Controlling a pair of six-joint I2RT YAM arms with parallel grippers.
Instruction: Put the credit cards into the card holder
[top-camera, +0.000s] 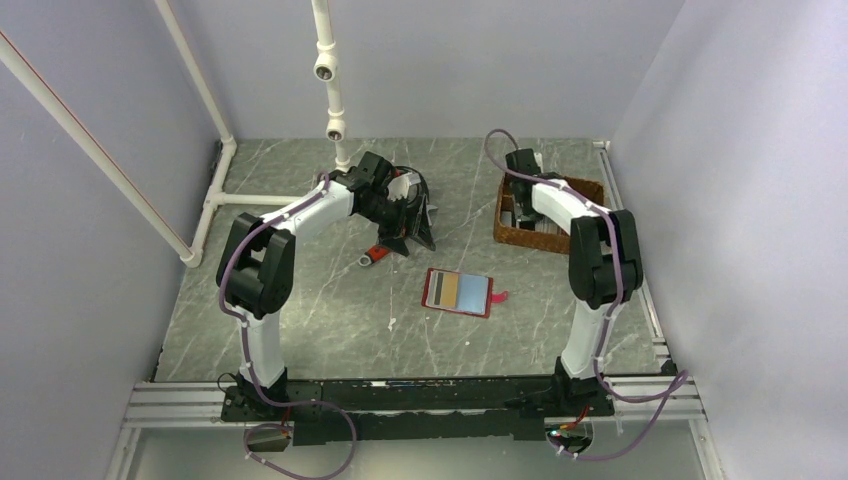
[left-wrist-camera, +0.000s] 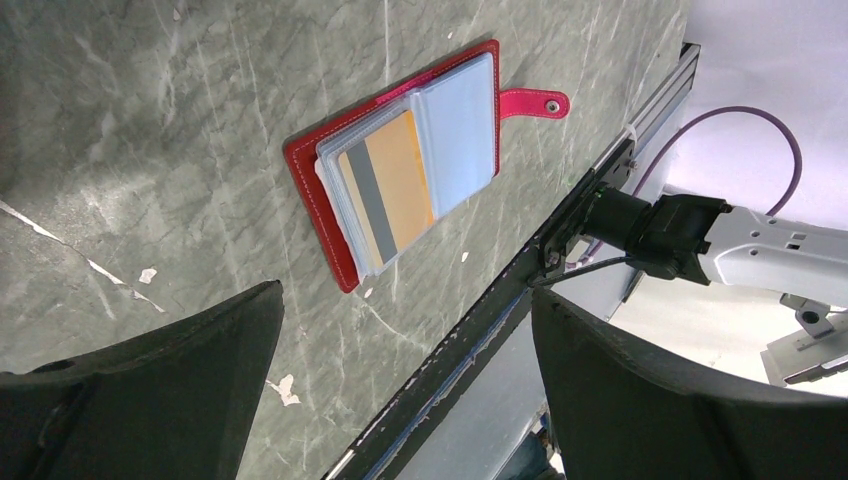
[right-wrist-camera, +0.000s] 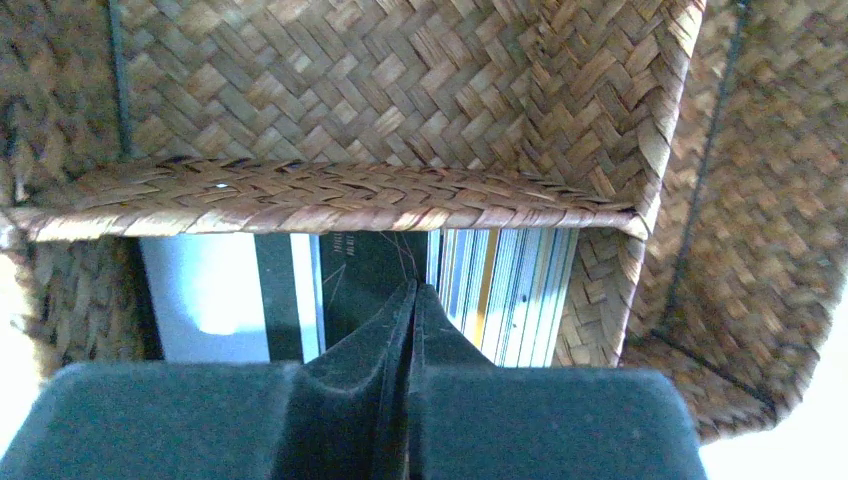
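The red card holder (top-camera: 457, 292) lies opened flat on the table. In the left wrist view, a tan card (left-wrist-camera: 387, 185) with a grey stripe fills its left sleeve, and the pale blue sleeve side (left-wrist-camera: 458, 130) is next to it. My left gripper is open and empty above the table, behind the holder. My right gripper is shut, its tips down in a woven basket (top-camera: 530, 238). Those tips overlap a black card (right-wrist-camera: 368, 270), and nothing clearly shows between them. Several cards (right-wrist-camera: 500, 290) stand on edge to their right; a white card (right-wrist-camera: 205, 290) is at their left.
A woven divider (right-wrist-camera: 340, 220) crosses the basket beyond the cards. A red object (top-camera: 375, 254) with a ring end and a dark cable coil (top-camera: 419, 186) lie near the left gripper. Table around the holder is clear.
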